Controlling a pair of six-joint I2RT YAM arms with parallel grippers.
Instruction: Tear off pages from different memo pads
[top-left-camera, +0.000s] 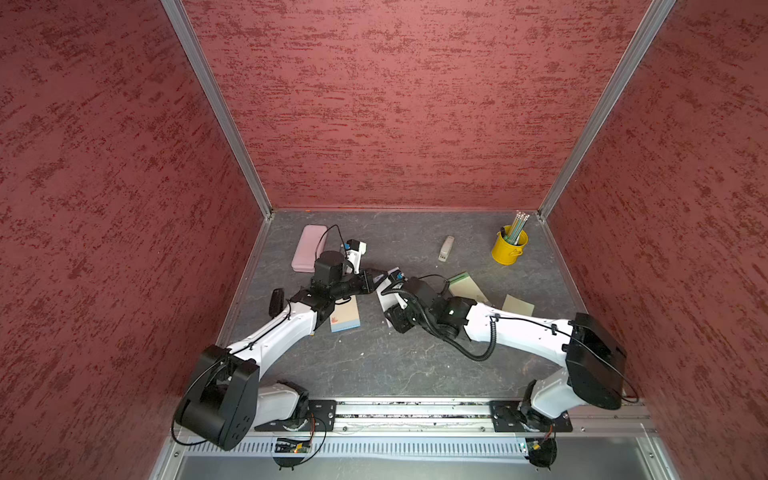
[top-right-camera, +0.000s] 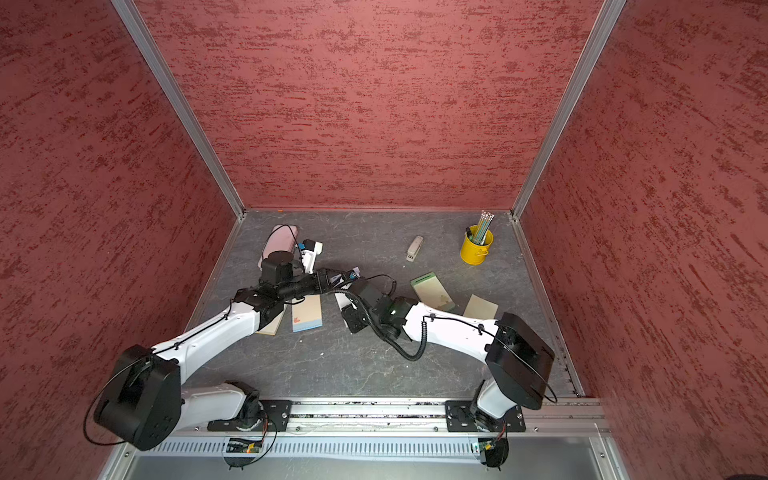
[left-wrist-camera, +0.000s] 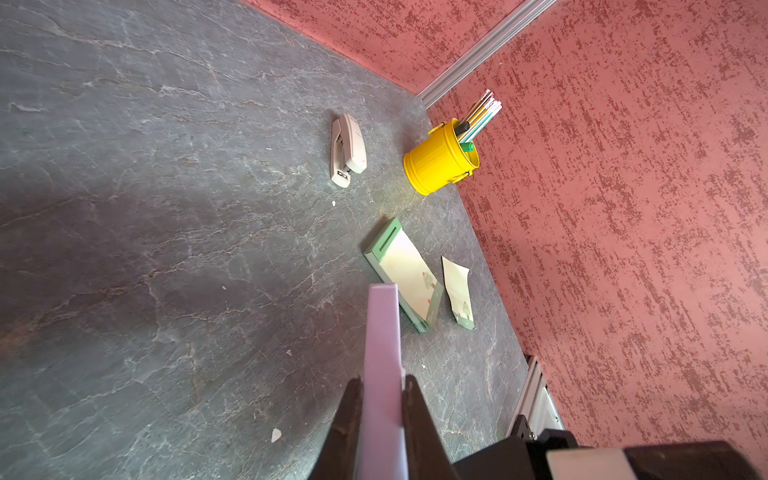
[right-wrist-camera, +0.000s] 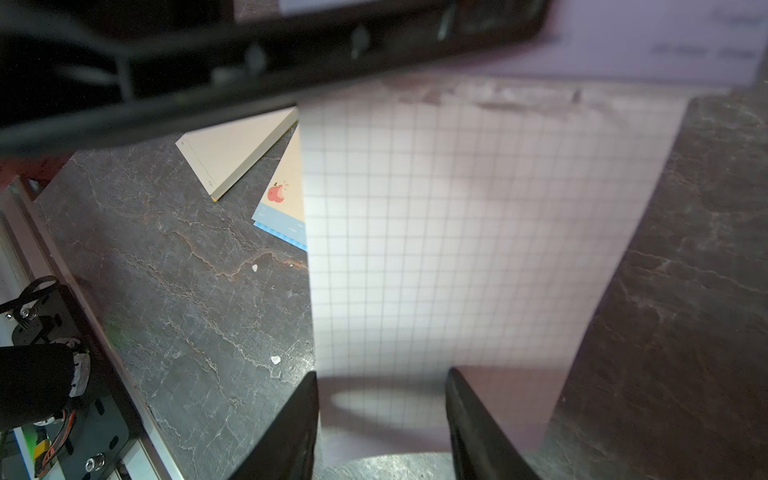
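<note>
A memo pad with white grid pages (right-wrist-camera: 472, 232) and a lavender top (right-wrist-camera: 640, 48) is held off the table in the middle of the workspace. My left gripper is shut on it; the pad's narrow lavender edge (left-wrist-camera: 384, 344) stands between its fingers. At the pad's lower end, my right gripper is part open, its two fingertips apart in front of the grid page. Whether either finger touches the paper, I cannot tell. In the top left view, the right arm partly covers the pad.
An apple-print pad (top-left-camera: 345, 314) and a cream pad (right-wrist-camera: 236, 148) lie at left. To the right are a green-topped pad (left-wrist-camera: 412, 276), a loose cream sheet (left-wrist-camera: 457, 292), a stapler (left-wrist-camera: 347, 150) and a yellow pencil bucket (left-wrist-camera: 440, 160). A pink case (top-left-camera: 309, 249) lies back left.
</note>
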